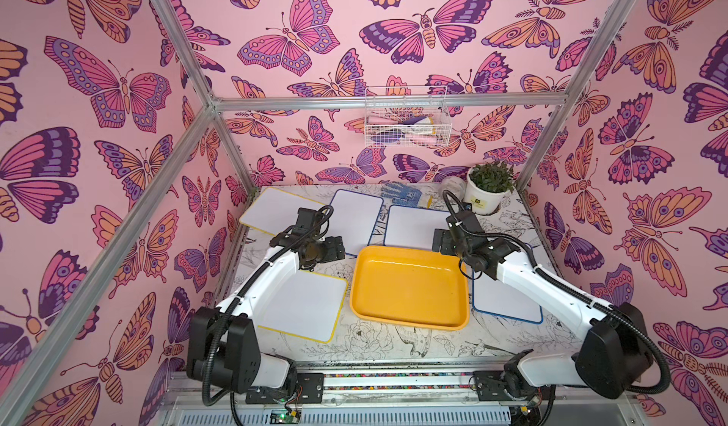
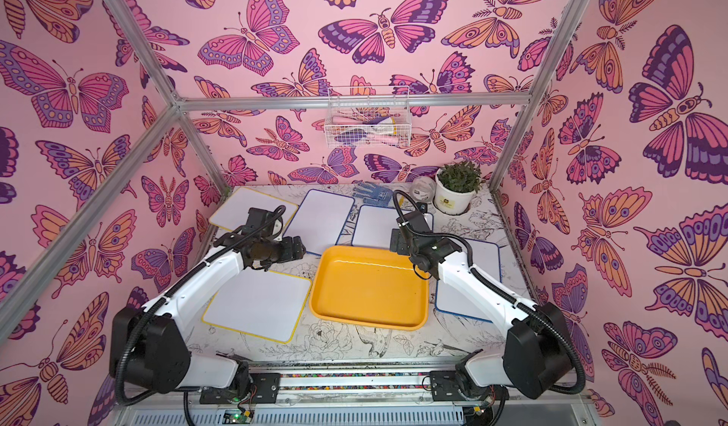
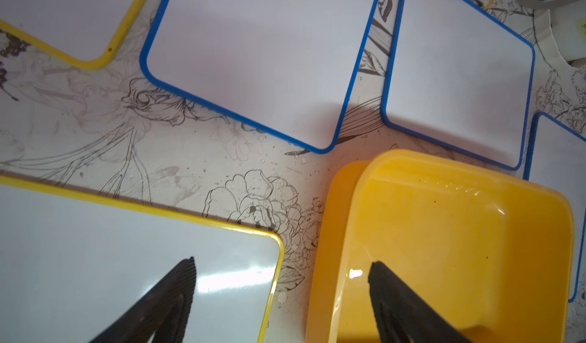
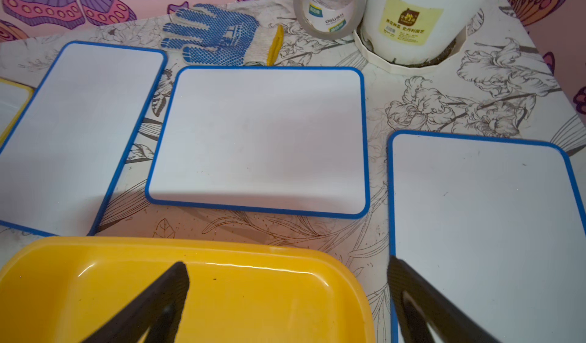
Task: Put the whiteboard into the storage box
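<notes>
In the middle of the table stands the yellow storage box [image 1: 409, 285], empty. Around it lie several white whiteboards: one yellow-edged board [image 1: 303, 304] at front left, another yellow-edged board [image 1: 276, 207] at back left, a tall blue-edged board [image 1: 356, 212] beside it, a wide blue-edged board [image 4: 262, 138] behind the box and one more blue-edged board [image 4: 482, 221] on the right. My left gripper hovers left of the box, its fingers well apart and nothing between them. Over the box's back right edge hangs my right gripper, open and empty.
A potted plant [image 1: 489, 187], a roll of tape [image 4: 329, 4] and a blue glove [image 4: 213, 34] occupy the back right. A wire basket [image 1: 407, 126] hangs on the back wall. Bare table shows in front of the box.
</notes>
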